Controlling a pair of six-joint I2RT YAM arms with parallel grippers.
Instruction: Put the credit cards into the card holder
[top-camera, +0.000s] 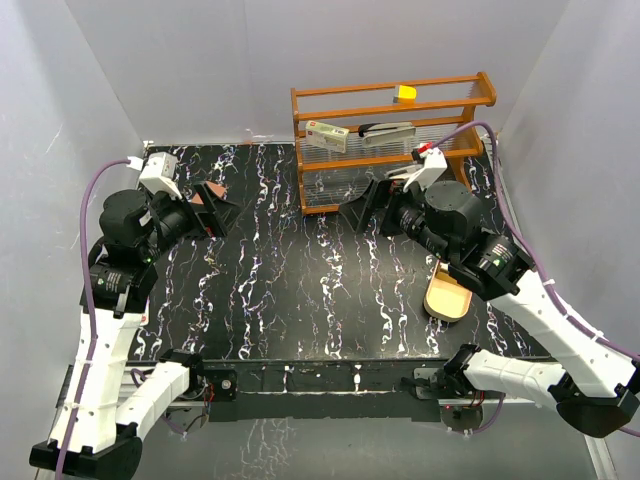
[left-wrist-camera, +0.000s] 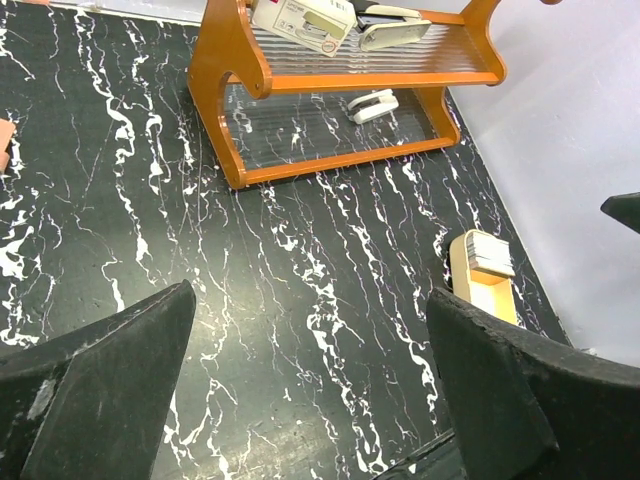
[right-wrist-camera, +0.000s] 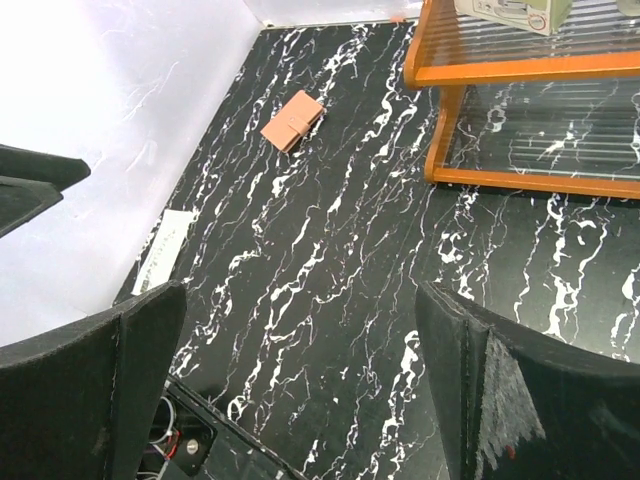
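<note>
A flat pinkish-brown piece that looks like the card holder (right-wrist-camera: 293, 121) lies on the black marbled table at the back left, partly covered by the left arm in the top view. I cannot pick out any credit cards for certain; some pale flat pieces (left-wrist-camera: 489, 254) sit in a small cream tray (left-wrist-camera: 459, 263) on the right. My left gripper (top-camera: 229, 221) hangs open over the left half of the table, empty. Facing it, my right gripper (top-camera: 351, 220) is open and empty too, in front of the rack.
An orange wooden rack (top-camera: 372, 160) stands at the back, bearing a small box (top-camera: 326, 136), a stapler-like item (top-camera: 388, 134) and a yellow block (top-camera: 405, 93). A white flat strip (right-wrist-camera: 164, 250) lies by the left wall. Mid-table is bare.
</note>
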